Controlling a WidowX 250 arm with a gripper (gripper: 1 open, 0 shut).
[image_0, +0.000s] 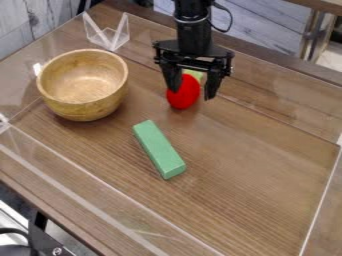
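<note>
The black gripper (193, 62) stands open at the top middle, over a red rounded object (183, 96). A pale yellow-green object (197, 76) lies just behind the red one, partly hidden by the gripper. Whether the fingers touch either is unclear.
A wooden bowl (83, 84) sits on the left. A green block (159, 149) lies below the middle. A clear angular object (104, 28) is at the upper left. The table's right and lower areas are mostly free, with a ledge at the top right.
</note>
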